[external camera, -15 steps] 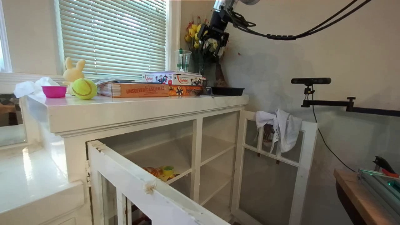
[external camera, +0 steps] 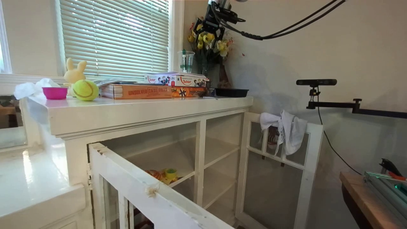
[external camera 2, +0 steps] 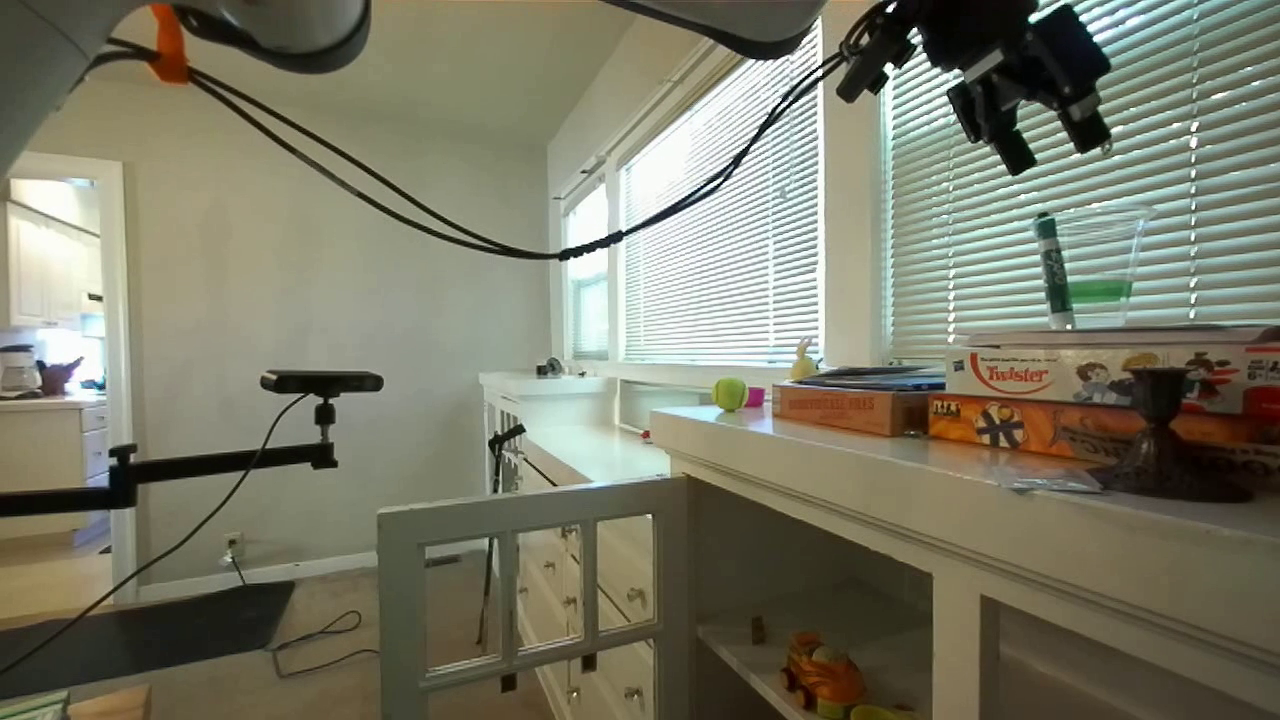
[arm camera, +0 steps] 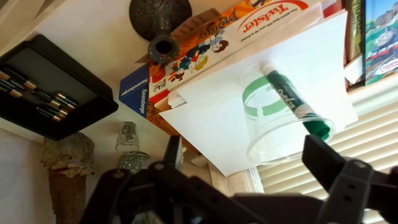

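A clear plastic cup [arm camera: 257,127] with a green band stands on a white sheet over the stacked game boxes, and a green marker [arm camera: 289,93] leans inside it. In exterior view 2 the same cup [external camera 2: 1110,264] and marker [external camera 2: 1053,270] show against the blinds. My gripper [external camera 2: 1058,150] hangs above the cup, apart from it, its fingers wide open and empty. In the wrist view the fingers [arm camera: 323,162] frame the lower part of the picture, with the cup beyond them. From exterior view 1 the gripper [external camera: 209,38] appears in front of the flowers, up and right of the cup [external camera: 186,61].
A black tray [arm camera: 56,86] holding several batteries lies near a dark candlestick [arm camera: 161,28]. Flowers [external camera: 208,42] stand behind. Along the counter [external camera: 152,110] are a tennis ball [external camera: 86,90], a pink bowl [external camera: 54,93] and a bunny figure [external camera: 74,70]. Cabinet doors below hang open.
In exterior view 1 my gripper has moved left and upward, toward the cup's side of the counter. The cup, marker and boxes have stayed in place.
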